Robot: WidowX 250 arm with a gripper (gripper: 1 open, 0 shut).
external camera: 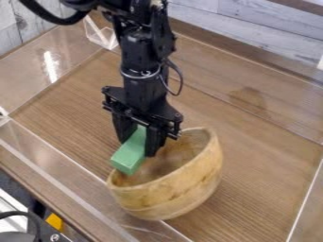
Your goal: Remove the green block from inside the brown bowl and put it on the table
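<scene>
The green block [130, 154] is held at a slant between the fingertips of my gripper [138, 140], which is shut on it. Its lower end reaches the left rim of the brown bowl [184, 189]. That bowl sits tipped rather than flat, with its far right wall raised beside the gripper. Part of the far left rim is hidden behind the block and fingers, so I cannot tell whether the block presses against the bowl.
Bare wooden table [259, 123] spreads to the right and behind. A clear plastic edge [63, 170] runs along the left front. Cables and a yellow piece [55, 221] lie at the bottom left corner, beyond that edge.
</scene>
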